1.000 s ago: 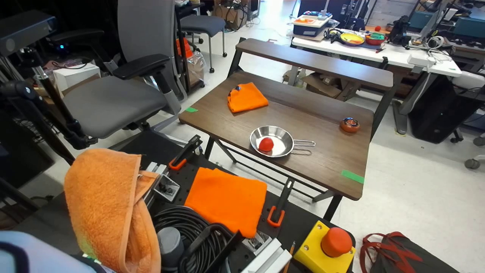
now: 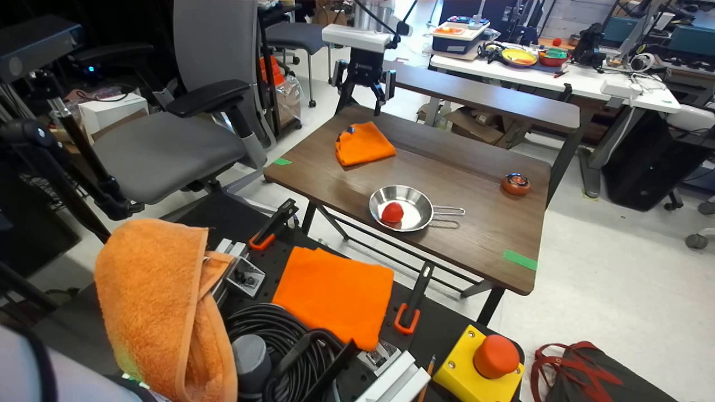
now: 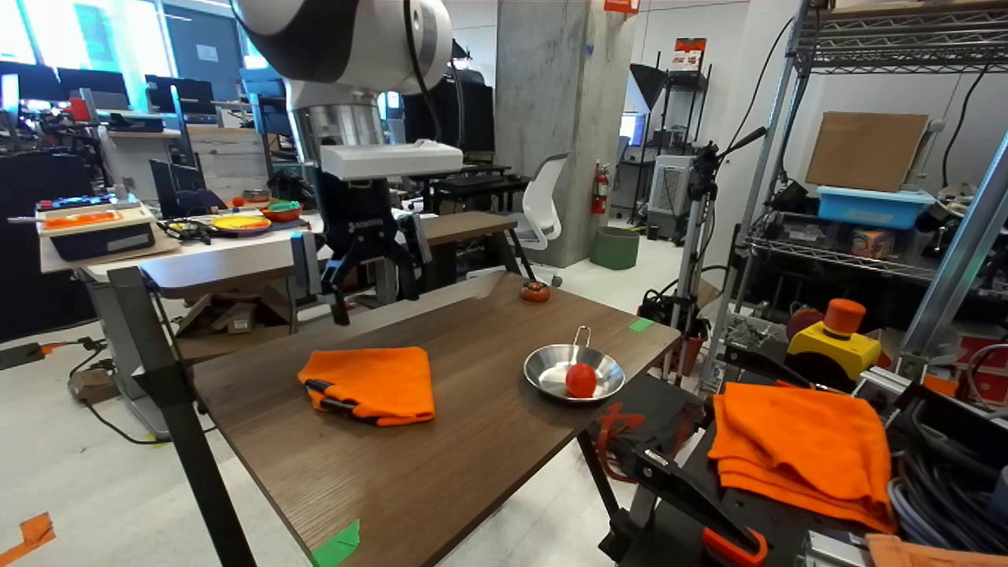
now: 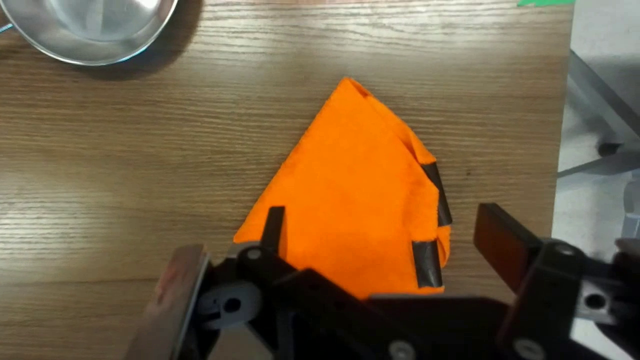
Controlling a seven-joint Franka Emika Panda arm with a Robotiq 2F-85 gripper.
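Observation:
On the brown table lies a folded orange cloth (image 2: 365,144) with dark strips (image 4: 427,264) along one edge. My gripper is open above it, its fingers (image 4: 507,246) spread wide to either side of the cloth in the wrist view, with nothing held. From the side, the gripper (image 3: 378,298) hangs clear of the table, higher than the cloth (image 3: 373,383). A steel pan (image 2: 422,218) with a wire handle rests near the front edge, a red ball (image 2: 392,213) inside it. The wrist view catches only part of the pan (image 4: 141,36), without the ball.
A brown-orange round object (image 2: 515,184) sits at the table's far right corner. Along the back runs a raised shelf (image 2: 469,94). Bare tabletop (image 2: 462,171) lies between cloth, pan and round object. Another orange cloth (image 2: 335,291) is on the black bench in front.
My arm and gripper have come into exterior view 1 from above, now over the table's back left near the cloth. Cloth, pan and ball have not moved.

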